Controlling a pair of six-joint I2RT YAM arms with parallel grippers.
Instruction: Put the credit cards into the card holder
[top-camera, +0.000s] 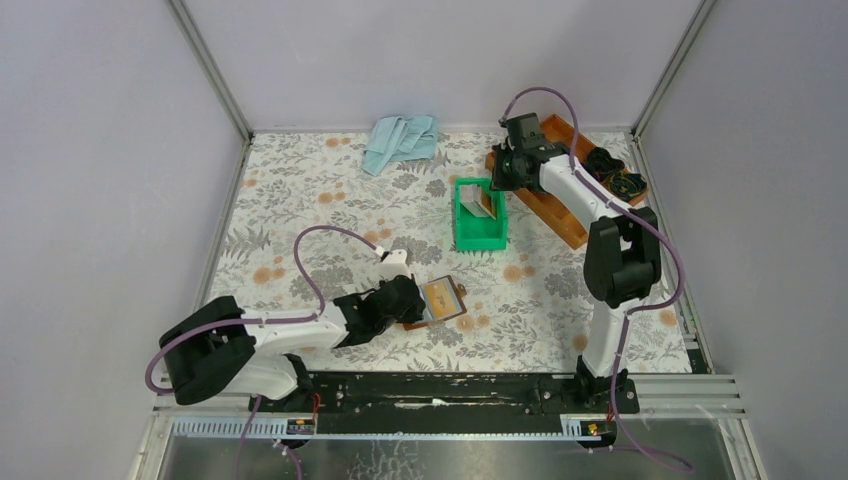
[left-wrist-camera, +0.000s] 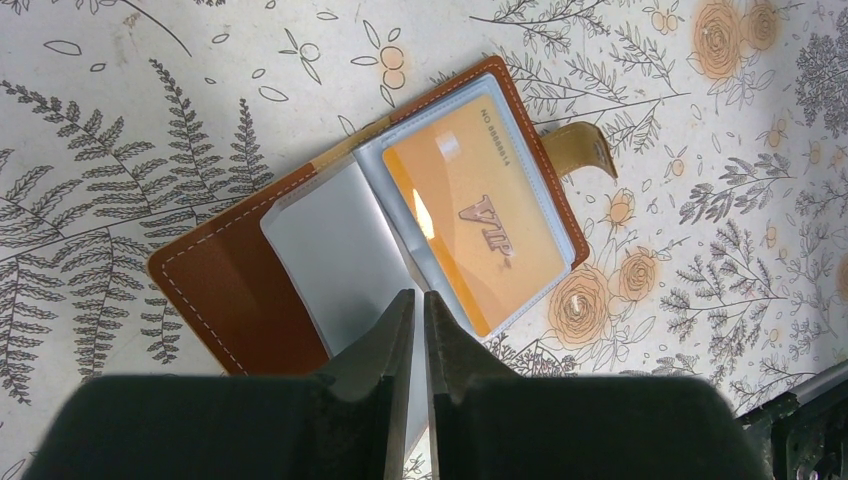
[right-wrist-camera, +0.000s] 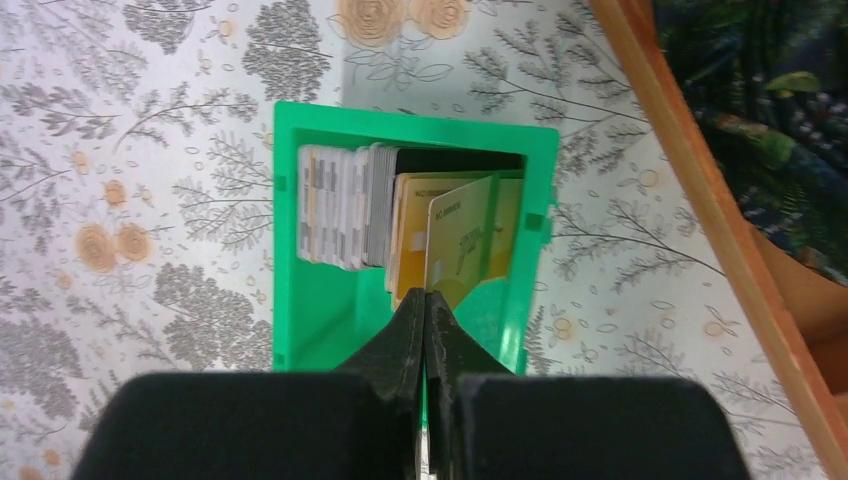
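In the right wrist view a gold card (right-wrist-camera: 462, 240) stands tilted above the green box (right-wrist-camera: 420, 121), its near edge pinched in my right gripper, which is shut on it. More gold cards and a row of white-edged cards (right-wrist-camera: 335, 207) stay in that box. An open brown card holder (left-wrist-camera: 235, 270) lies on the table in the left wrist view. One orange VIP card (left-wrist-camera: 475, 215) sits in its right-hand clear sleeve, while the left sleeve (left-wrist-camera: 335, 260) looks empty. Over the holder, my left gripper has its fingertips almost together, with no card between them.
A wooden tray (top-camera: 562, 216) with dark bundled items (top-camera: 627, 184) stands close to the right of the green box. At the back lies a blue cloth (top-camera: 401, 140). The patterned tabletop between box and holder is clear.
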